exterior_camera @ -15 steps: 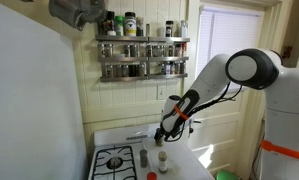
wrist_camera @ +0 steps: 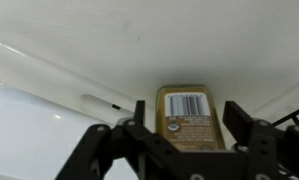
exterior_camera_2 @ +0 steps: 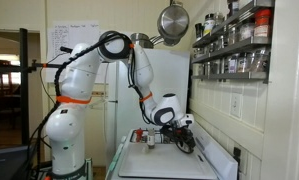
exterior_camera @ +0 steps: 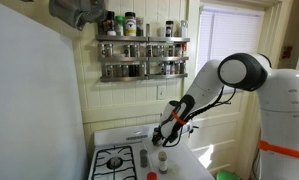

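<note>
A small jar of brown contents [wrist_camera: 189, 131] with a white barcode label appears at the lower middle of the wrist view. My gripper is around it, one dark finger [wrist_camera: 139, 112] to its left and the other to its right. The fingers stand apart, with a gap showing on the left of the jar. In exterior view 1 my gripper [exterior_camera: 159, 138] is low over the back of the counter, beside the wall. Exterior view 2 has the gripper [exterior_camera_2: 183, 138] near the wall side; the jar is hard to make out there.
A stove [exterior_camera: 114, 161] lies left of the gripper. Close by on the counter stand a dark jar [exterior_camera: 144, 158], a pale jar [exterior_camera: 162, 161] and a red-topped one [exterior_camera: 152, 176]. Shelves full of spice jars [exterior_camera: 139, 50] hang on the wall above. The counter's right side looks clear.
Over the last second, my gripper has come down and to the left, toward the back of the counter. The jars and stove stay where they were.
</note>
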